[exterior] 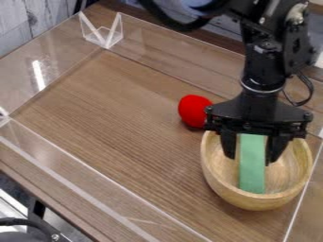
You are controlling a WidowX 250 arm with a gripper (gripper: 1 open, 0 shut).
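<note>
My black gripper (252, 137) points down over a pale wooden bowl (217, 180) at the right of the camera view. Inside the bowl lies a green oblong object (251, 170), directly below and between the fingers, its upper part partly behind them. Whether the fingers touch it or hold it I cannot tell. A red round object (194, 110) sits just behind and left of the bowl, partly covered by the gripper's body.
The wooden table (108, 123) is mostly clear on the left and in front. A small clear plastic item (104, 30) stands at the back left, near the table's edge.
</note>
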